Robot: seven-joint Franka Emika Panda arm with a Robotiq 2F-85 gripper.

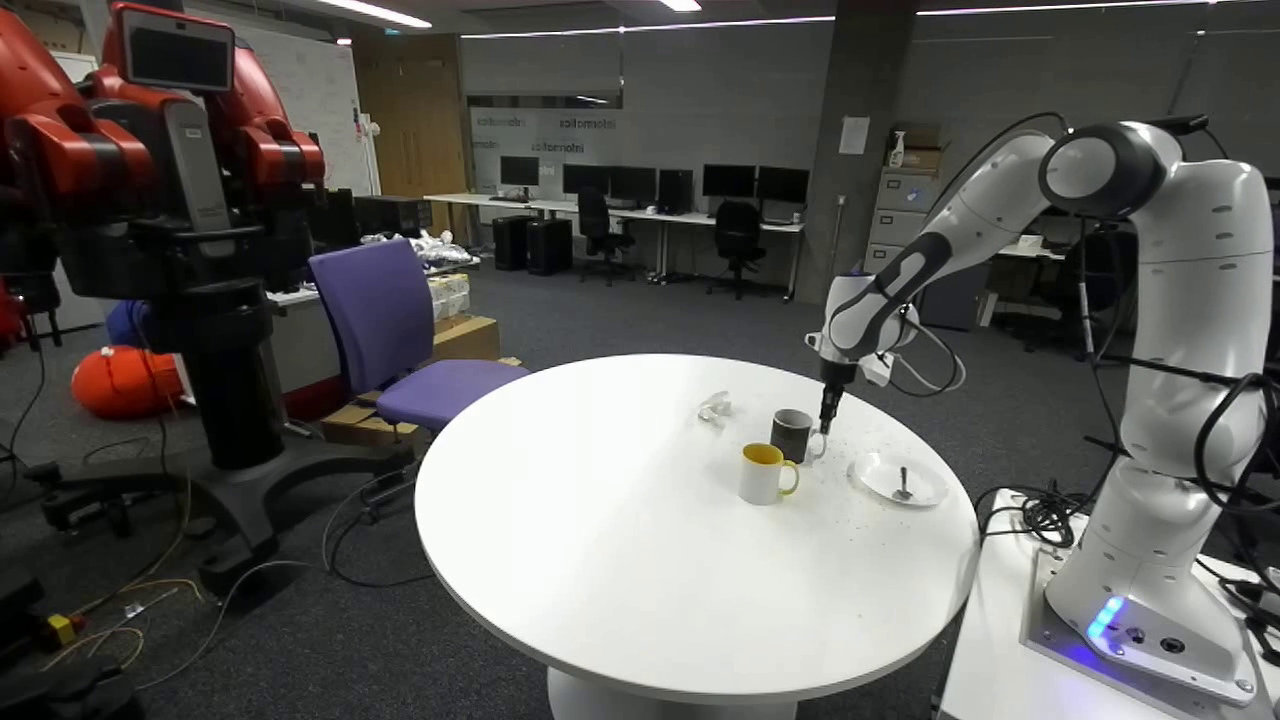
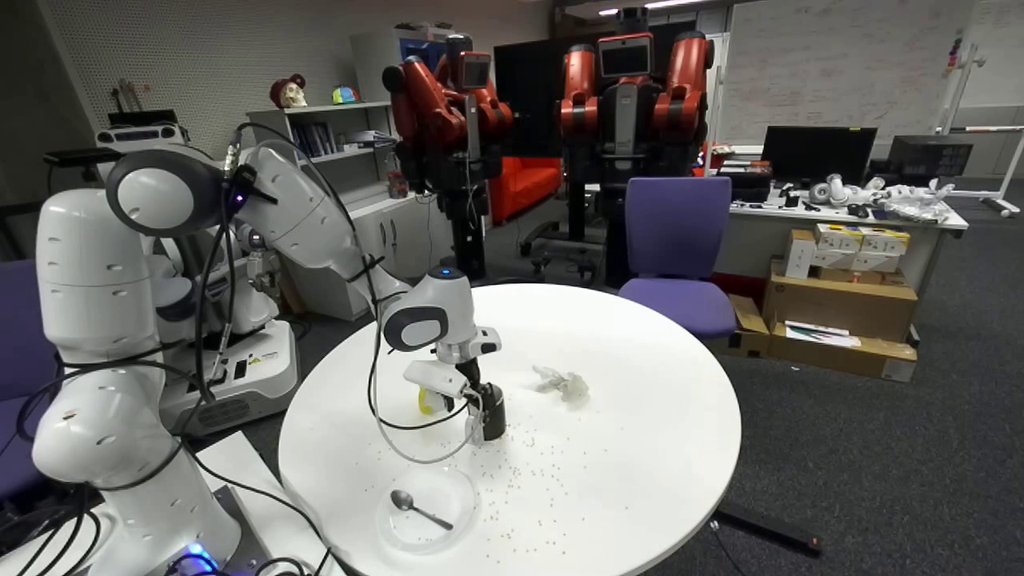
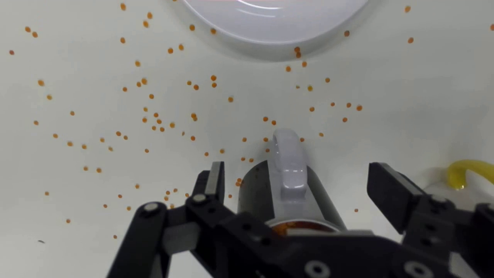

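My gripper is open in the wrist view, its fingers (image 3: 214, 181) spread on either side of a dark mug (image 3: 257, 190) without closing on it. The mug's pale handle (image 3: 290, 157) stands in the gap between them, and something orange-brown shows inside its rim. On the round white table, the dark mug (image 1: 789, 434) stands upright just behind a white mug with a yellow inside (image 1: 761, 478). Only the yellow handle (image 3: 467, 170) and a bit of that second mug show at the wrist view's right edge.
A white plate (image 2: 394, 523) with a spoon (image 2: 419, 509) lies near the table edge by the arm's base. Small orange bits are scattered between plate and mugs. A crumpled clear wrapper (image 2: 566, 383) rests beyond the dark mug. Much of the table (image 1: 576, 528) is bare.
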